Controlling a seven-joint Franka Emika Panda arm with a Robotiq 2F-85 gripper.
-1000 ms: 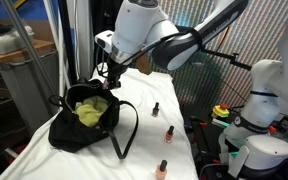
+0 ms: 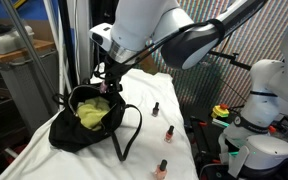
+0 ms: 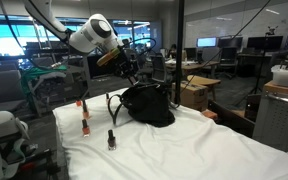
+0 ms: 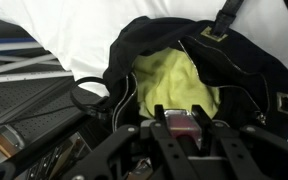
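Observation:
A black bag [image 2: 72, 134] lies on the white-covered table with its mouth open, showing yellow material [image 2: 92, 113] inside. In the wrist view the yellow lining or cloth [image 4: 172, 82] fills the opening, framed by black fabric and zips. My gripper is above the near part of that opening, shut on a small reddish object [image 4: 183, 124] with a pale top. Its lower part is hidden, so I cannot tell its full shape. Exterior view 2 shows the bag [image 3: 149, 106] under the arm's reach, straps standing up.
Several small dark-topped bottles, one nearest the front [image 2: 161, 171] and one farther back [image 2: 169, 134], stand on the cloth right of the bag. A loose strap [image 2: 130, 136] arches at the bag's right side. Bare white tablecloth [image 3: 209, 145] spreads beyond the bag.
The arm has shifted slightly in exterior view 1, keeping the gripper at the bag's opening. The bag and the standing bottles look unmoved.

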